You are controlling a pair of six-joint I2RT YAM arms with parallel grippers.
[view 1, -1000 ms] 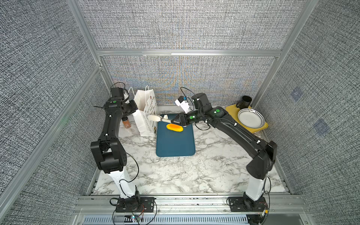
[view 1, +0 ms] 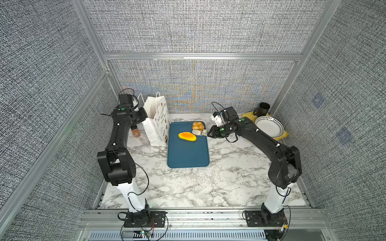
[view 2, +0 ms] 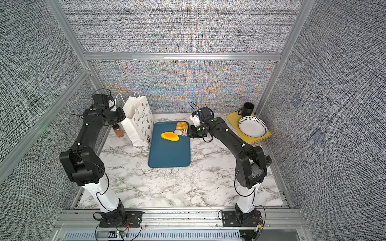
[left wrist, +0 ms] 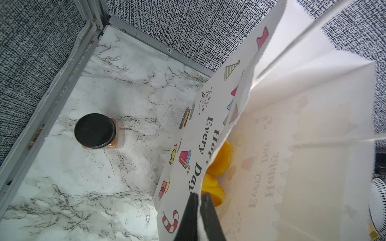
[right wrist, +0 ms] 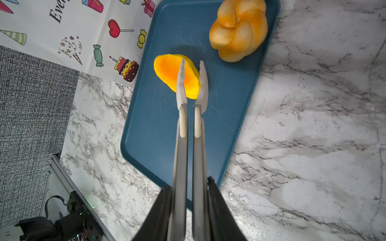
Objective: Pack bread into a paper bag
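The white printed paper bag (view 1: 156,120) stands upright and open at the tray's left. My left gripper is shut on its rim. Inside the bag, yellow pieces (left wrist: 212,188) show, probably bread. On the blue tray (view 1: 188,156) lie a flat yellow-orange bread (right wrist: 166,70) and a braided brown roll (right wrist: 241,32). My right gripper is shut on grey tongs (right wrist: 182,148), with one black finger on each side. The tongs' tips are slightly apart, with nothing between them, and overlap the yellow bread in the right wrist view; their height above it is unclear.
A black-lidded jar (left wrist: 95,130) stands left of the bag. At the back right, a patterned white bowl (view 1: 269,126) and a black mug (view 1: 262,109) sit on a yellow board (view 1: 280,137). The front table is clear but for a couple of small things at the right, by my right arm.
The right gripper and tongs have swung from beside the bag to the right, over the tray, passing the yellow bread. The braided roll is now uncovered. The left arm and bag have not moved.
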